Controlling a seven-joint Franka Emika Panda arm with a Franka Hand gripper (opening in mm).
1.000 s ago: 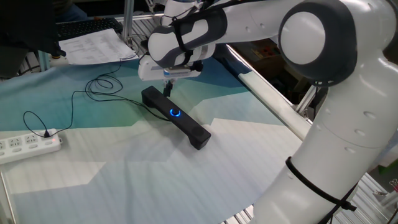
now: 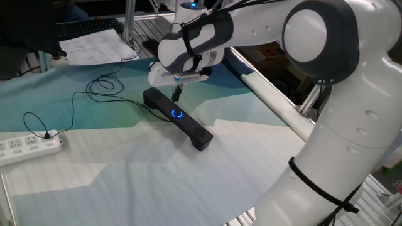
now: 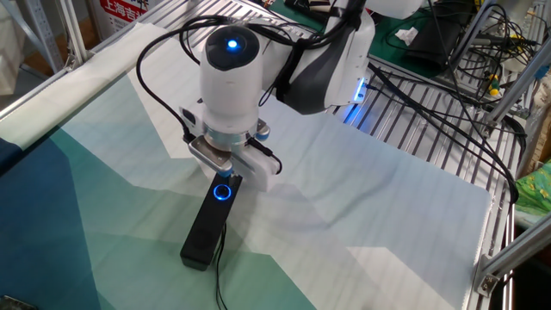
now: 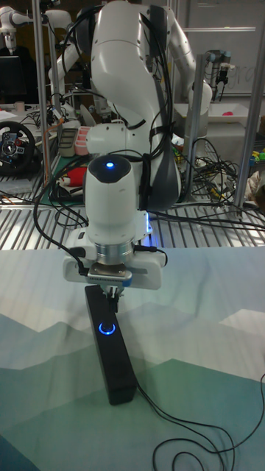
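Note:
A long black soundbar (image 2: pixel 192 130) lies slantwise on the cloth-covered table, with a dark round knob (image 2: pixel 176 113) ringed by blue light on its upper face. The lit ring (image 3: pixel 222 192) also shows in exterior view 2, and the bar's near end (image 4: pixel 118 385) points toward the camera in exterior view 3. My gripper (image 2: pixel 176 98) points down just behind the bar's middle, close to the knob. Its dark fingers (image 4: pixel 115 301) look shut together, and nothing shows between them. Whether the tips touch the bar cannot be told. In exterior view 2 the hand hides the fingertips.
Black cables (image 2: pixel 107 88) run from the bar across the cloth to a white power strip (image 2: pixel 28 147) at the left edge. Papers (image 2: pixel 97 47) and a keyboard (image 2: pixel 88 28) lie beyond the table's far side. The cloth in front of the bar (image 2: pixel 144 182) is clear.
In exterior view 1 my gripper has moved right and slightly lower in the picture, along the bar toward the knob's side. The bar and its lit ring look the same.

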